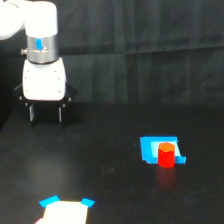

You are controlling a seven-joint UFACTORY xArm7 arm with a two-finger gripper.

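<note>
My gripper [46, 118] hangs at the upper left, below its white housing [45, 80]. Its two dark fingers stand apart, and nothing shows between them; it is open. Toward the right of the dark table sits a red block [166, 155], at the right part of a white patch edged with blue tape [158, 140]. The block covers part of that patch. A wide stretch of table separates the gripper from the block.
A white, flat-looking thing [66, 213] with blue tape at its corners is cut off by the bottom edge at the lower left. A dark curtain [130, 55] closes the back. Between these, the table is clear.
</note>
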